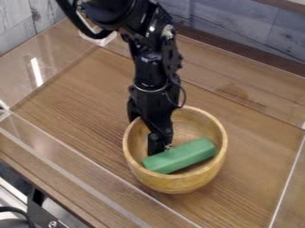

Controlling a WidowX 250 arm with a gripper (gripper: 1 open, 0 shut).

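A wooden bowl [202, 180] sits on the table in the lower centre. Inside it lies a green block [179, 157], long and rounded, toward the front right. The black gripper [152, 135] hangs down from the top centre, its tip low at the back left part of the bowl, beside the block. I cannot tell whether its fingers are open or shut, as they are dark and overlap.
The wooden table [71, 116] is clear to the left, behind and right of the bowl. Pale walls bound it at the back. A black cable lies off the table at the bottom left.
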